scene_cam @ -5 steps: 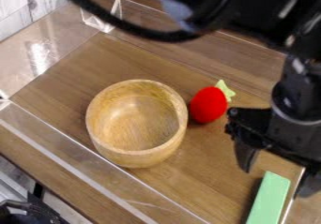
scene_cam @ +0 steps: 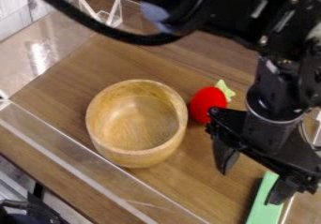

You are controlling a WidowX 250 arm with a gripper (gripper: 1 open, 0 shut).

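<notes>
My black gripper (scene_cam: 257, 171) is on the right, its fingers open and pointing down, just right of a red strawberry-like toy (scene_cam: 208, 103) with a pale green top. A wooden bowl (scene_cam: 135, 120) sits to the left of both. Below the gripper lies a green flat object (scene_cam: 265, 206), partly hidden by it.
Clear plastic walls (scene_cam: 100, 171) edge the wooden table (scene_cam: 75, 78) at the front and left. The table is free left of and behind the bowl. A dark arm and cable hang across the top.
My gripper has moved left and slightly downward in the view, toward the red toy, and now covers part of the green object. The bowl and toy are unmoved.
</notes>
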